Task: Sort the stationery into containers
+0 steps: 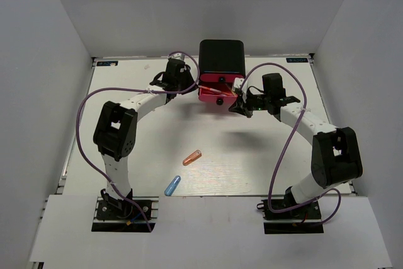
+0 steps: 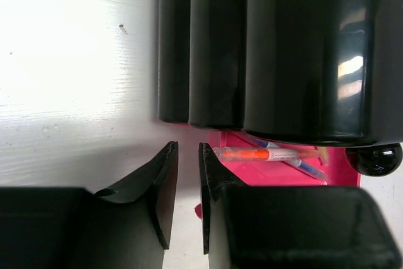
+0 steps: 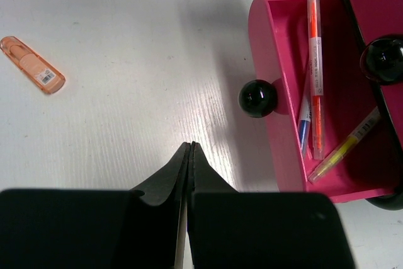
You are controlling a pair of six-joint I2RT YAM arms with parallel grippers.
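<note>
A black-and-pink drawer box (image 1: 221,55) stands at the back, its pink lower drawer (image 3: 271,42) pulled out, holding an orange pen (image 3: 316,67), a blue pen (image 3: 304,124) and a yellow pen (image 3: 347,145). My left gripper is part open beside the drawer's left end, nothing between its fingertips. My right gripper is shut, apart from the drawer front. An orange item (image 1: 192,157) and a blue item (image 1: 172,185) lie on the table's front half.
The white table (image 1: 227,149) is clear between the box and the loose items. Purple cables loop over both arms.
</note>
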